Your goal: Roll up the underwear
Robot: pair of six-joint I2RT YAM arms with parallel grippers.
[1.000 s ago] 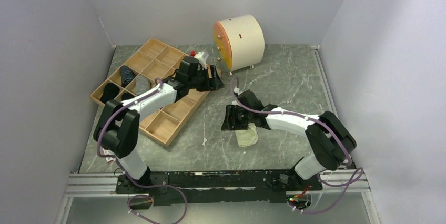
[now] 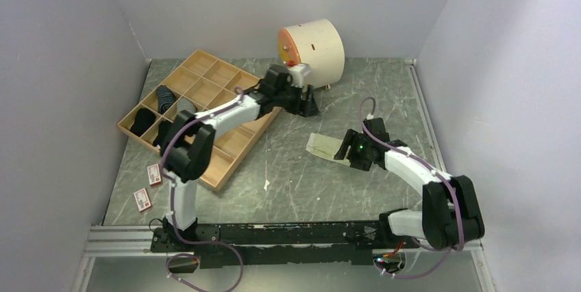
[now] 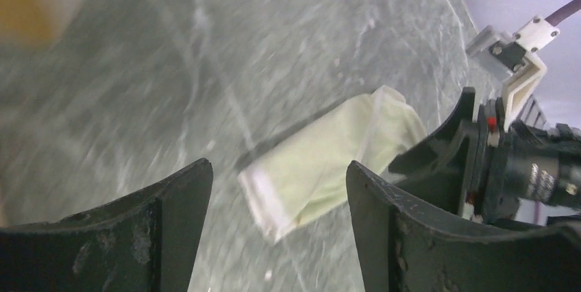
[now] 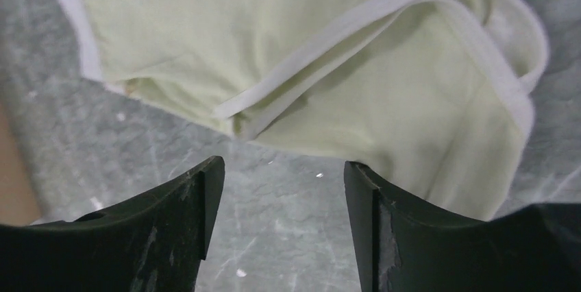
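The pale green underwear (image 2: pixel 322 144) lies on the table as a folded strip, its right end hidden under my right gripper (image 2: pixel 351 153) in the top view. White bands (image 4: pixel 329 37) cross it in the right wrist view. There the right gripper's fingers (image 4: pixel 209 186) stand apart over the cloth's near edge; the right-hand one overlaps the cloth, and no grip on it shows. My left gripper is open and empty, up and left of the cloth in the top view, with the underwear (image 3: pixel 308 158) visible beyond its fingers.
A wooden divided box (image 2: pixel 235 142) with dark and grey rolled items fills the left side. The cream drum (image 2: pixel 315 52) stands at the back, close to my left gripper. Two small boxes (image 2: pixel 142 199) lie at lower left. The table's front middle is clear.
The right gripper has moved right and slightly back. The underwear has shifted back and now lies as a slanting strip. My left gripper has moved right, in front of the drum.
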